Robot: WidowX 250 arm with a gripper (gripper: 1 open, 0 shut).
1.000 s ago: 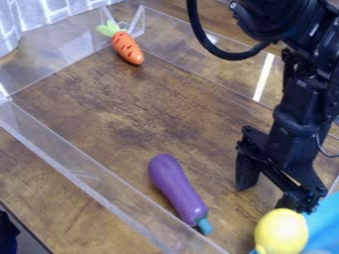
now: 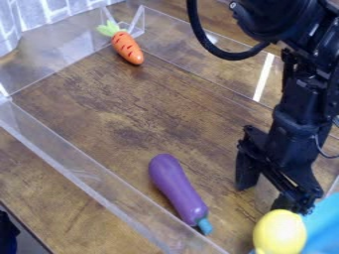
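My black gripper (image 2: 271, 184) hangs low on the right, its fingertips down near the board just behind a yellow object (image 2: 280, 232) at the bottom right. The gripper stands open; whether anything sits between the fingers is partly hidden. A purple toy eggplant (image 2: 176, 187) with a blue tip lies on the wooden floor, left of the gripper. An orange toy carrot (image 2: 127, 46) with a green top lies at the back left.
Clear plastic walls (image 2: 74, 169) border the wooden surface (image 2: 119, 119). A light blue object (image 2: 322, 223) sits at the bottom right corner. The middle and left of the floor are otherwise free.
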